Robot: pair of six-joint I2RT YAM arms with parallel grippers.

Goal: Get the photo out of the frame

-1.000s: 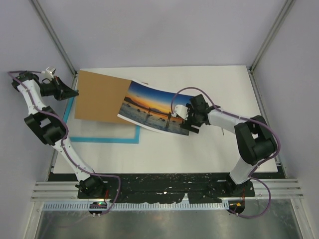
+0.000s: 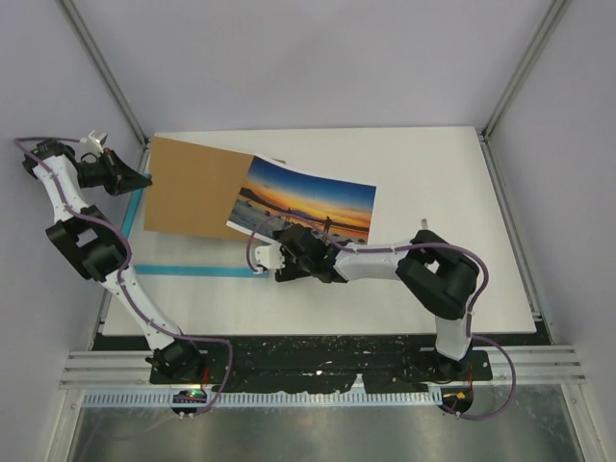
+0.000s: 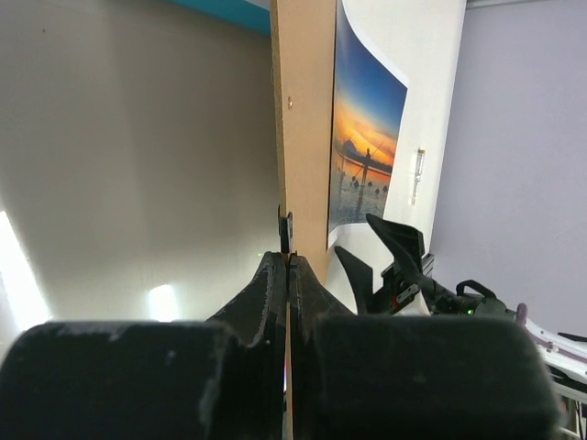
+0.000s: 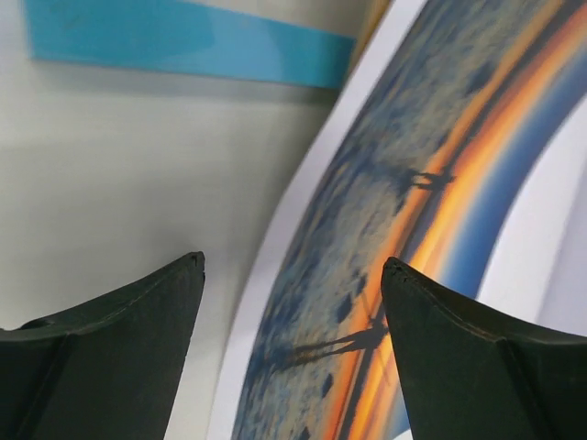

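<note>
The photo, a sunset print with a white border, lies on the right end of the brown backing board, and its right part extends over the table. My left gripper is shut on the board's left edge; the left wrist view shows that board nearly edge-on between the fingertips. Beneath it lies the blue frame, partly covered. Close to the photo's front edge, my right gripper stands open. In its wrist view the white border of the photo runs through the gap between the fingers.
A small slim tool lies on the white table to the right of the photo. Both the right side and the front of the table are largely free. The right arm crosses over the photo's front right part.
My right gripper has moved left and towards the front, from the photo's right end to its front edge near the frame's corner. The left arm, board and photo look unmoved.
</note>
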